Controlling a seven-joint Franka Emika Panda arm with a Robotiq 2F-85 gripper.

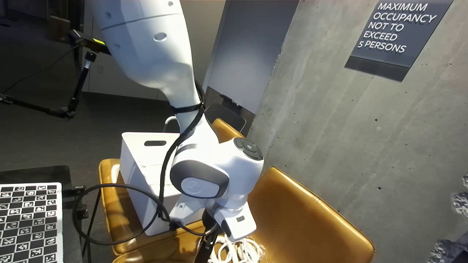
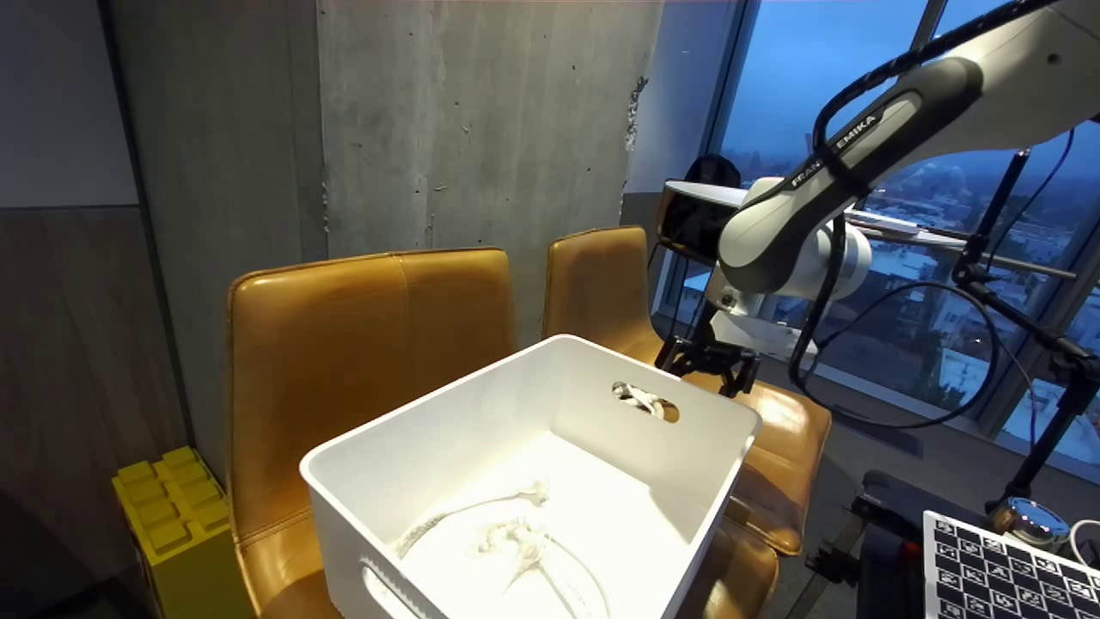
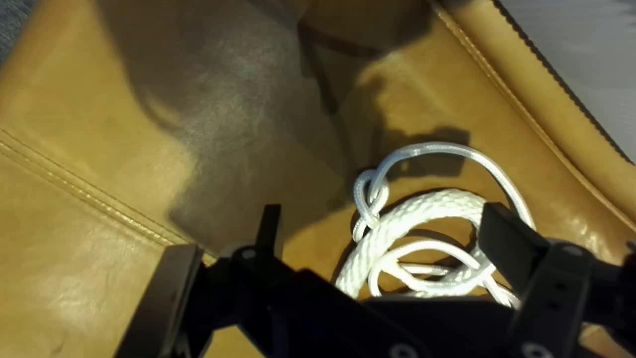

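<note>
My gripper is open, with its fingers set wide apart, low over a tan leather chair seat. A coil of white rope [image 3: 417, 215], one thick braided strand with thinner cord looped over it, lies on that seat. The right finger [image 3: 513, 244] reaches over the coil's right side; the left finger [image 3: 269, 229] is over bare leather to the coil's left. My gripper's body hides the lower part of the coil. In exterior view 1, the rope [image 1: 241, 250] shows just beyond my gripper at the bottom edge. Whether a finger touches the rope I cannot tell.
A white bin [image 2: 443, 397] stands on the adjoining chair, with thin white cords [image 2: 526, 536] inside. One bin wall [image 3: 587, 53] rises near the seat edge. The chair backrest [image 1: 302, 210] stands on the other side. A checkered board [image 1: 30, 223] lies off to the side.
</note>
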